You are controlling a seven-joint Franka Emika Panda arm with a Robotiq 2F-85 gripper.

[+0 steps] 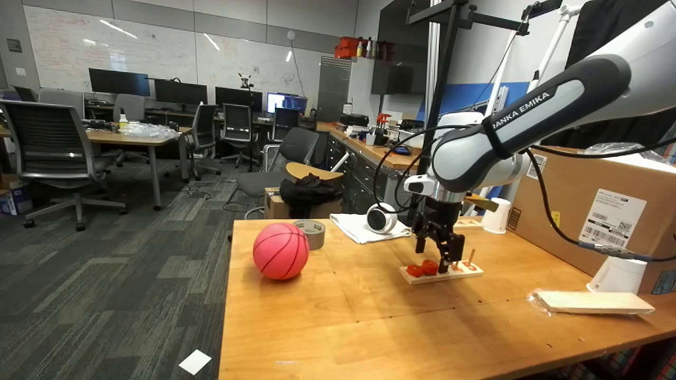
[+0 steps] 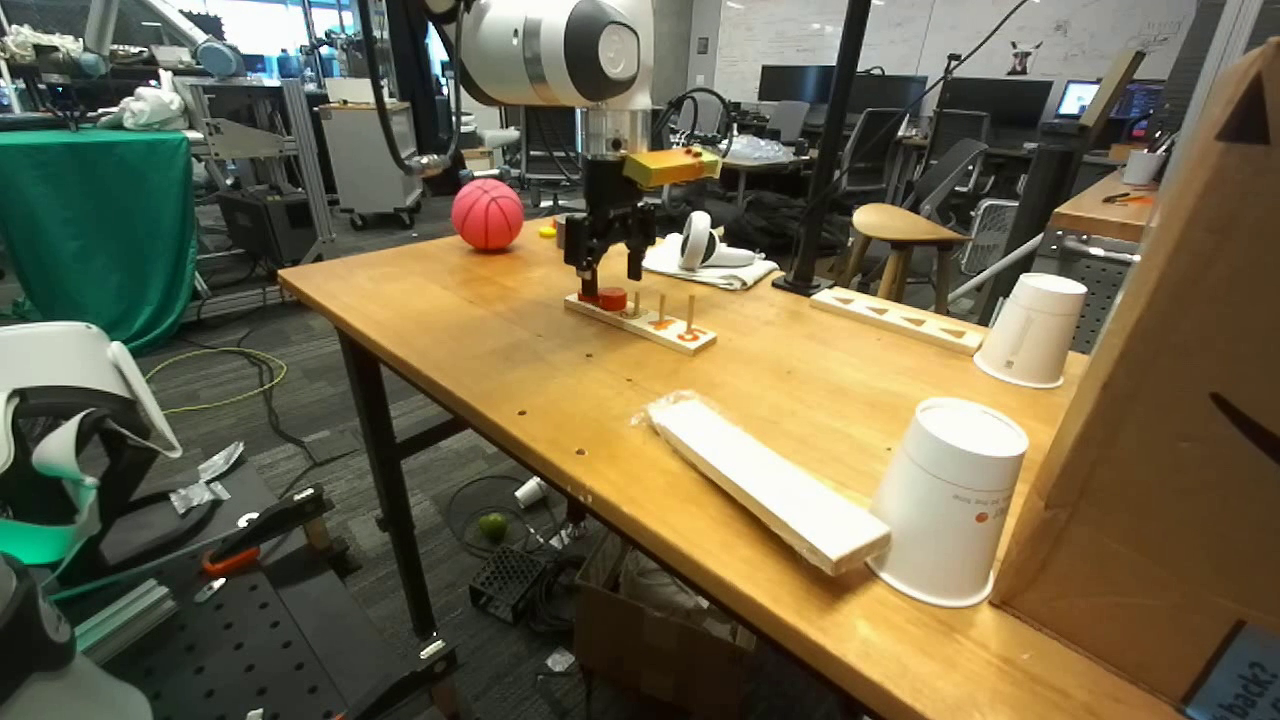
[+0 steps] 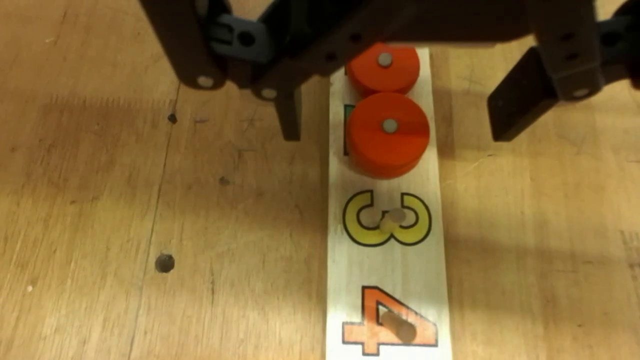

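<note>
A narrow wooden peg board [image 3: 387,270] with printed numbers and upright pegs lies on the table. Red discs sit on its end: a nearer red disc [image 3: 388,133] beside the 3, and a farther red disc [image 3: 384,69] partly hidden by the gripper body. Bare pegs rise at the yellow 3 [image 3: 361,234] and the orange 4 [image 3: 369,330]. Over the board, my gripper stands open, one finger to each side of the discs in the wrist view, with nothing held. From the side, the same gripper [image 2: 612,286] hangs low above the red discs [image 2: 613,299].
A pink ball [image 1: 281,251] and tape roll [image 1: 311,234] lie left of the board. Behind is a white headset [image 1: 381,218] on a cloth. A wrapped plank [image 2: 768,480], paper cups [image 2: 954,498] and a big carton [image 1: 589,215] occupy the right. The table's front stretch is bare.
</note>
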